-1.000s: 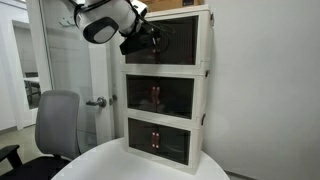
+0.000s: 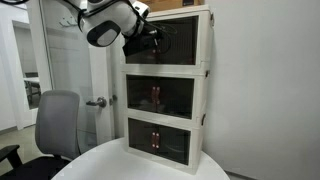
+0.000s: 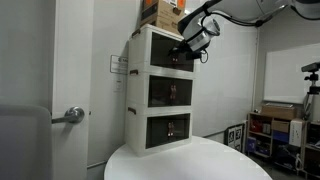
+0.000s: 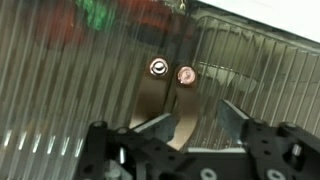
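A white stacked cabinet (image 2: 198,96) with dark ribbed see-through doors stands on the round white table. My gripper is at its top compartment, close to the doors. In the wrist view two brown door handles meet at the door seam: the left handle (image 4: 150,97) and the right handle (image 4: 187,104). The fingers (image 4: 235,121) stand apart, and the lower part of the right handle shows between them. Whether either finger touches it cannot be told. In exterior view 2 the gripper (image 3: 183,48) covers the top door handles.
Lower compartments carry red-brown handles (image 2: 155,95) too, and their doors are shut. Boxes (image 3: 160,14) sit on top of the cabinet. The table (image 3: 205,163) is bare in front. An office chair (image 2: 57,125) stands at the left in exterior view 1.
The arm and gripper have shifted slightly to the right in exterior view 1, staying at the top compartment. The cabinet doors look unchanged.
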